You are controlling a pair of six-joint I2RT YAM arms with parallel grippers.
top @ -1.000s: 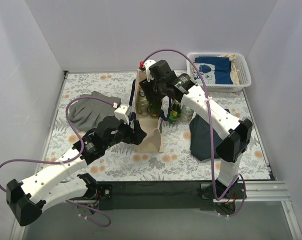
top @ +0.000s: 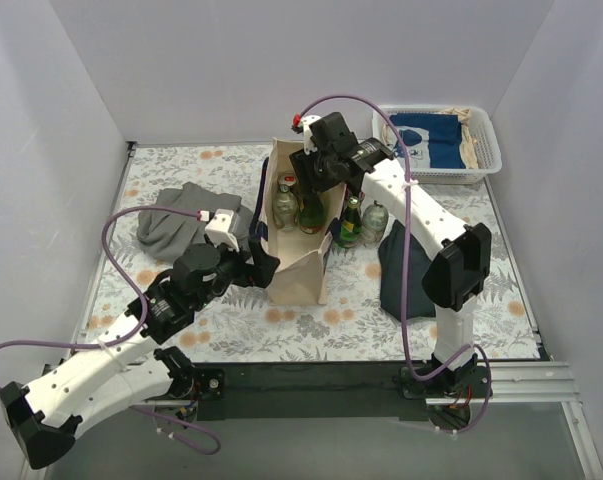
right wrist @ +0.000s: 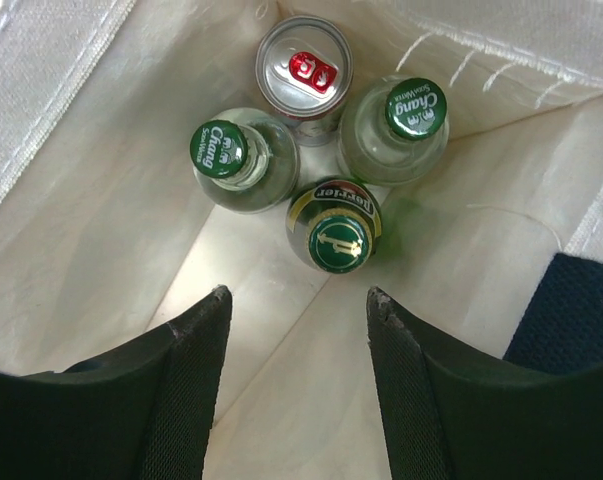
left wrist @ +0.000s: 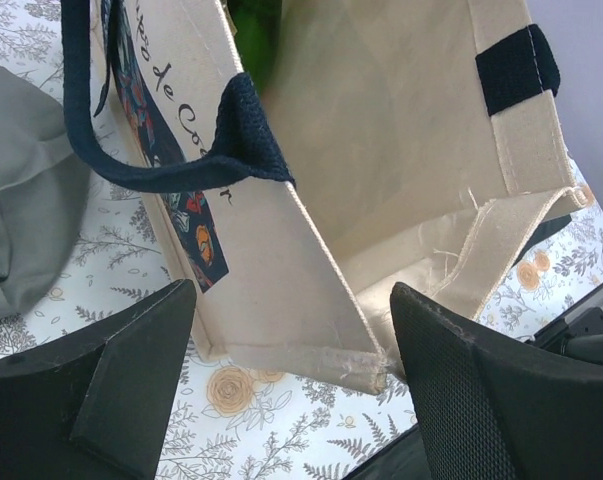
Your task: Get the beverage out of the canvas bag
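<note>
The canvas bag [top: 298, 280] stands mouth up at the middle of the table. Inside it, the right wrist view shows a green Perrier bottle [right wrist: 336, 225], two clear green-capped bottles, one on the left [right wrist: 243, 160] and one on the right [right wrist: 393, 130], and a can [right wrist: 303, 70]. My right gripper is over the bag's mouth, open and empty, with the Perrier bottle just beyond its fingertips. At the front left of the bag is my left gripper, fingers apart, a corner of the bag wall [left wrist: 311, 330] showing between them; contact is unclear.
Right of the bag stand another green bottle [top: 349, 226] and a clear bottle [top: 374, 224]. A white basket [top: 489, 150] with cloths occupies the back right. Grey cloth [top: 186, 225] lies at left, dark cloth [top: 393, 285] at right. The front of the table is clear.
My left gripper has shifted left from a second ago, and the bag's mouth is now spread wider. The right gripper has moved slightly to the right above the bag.
</note>
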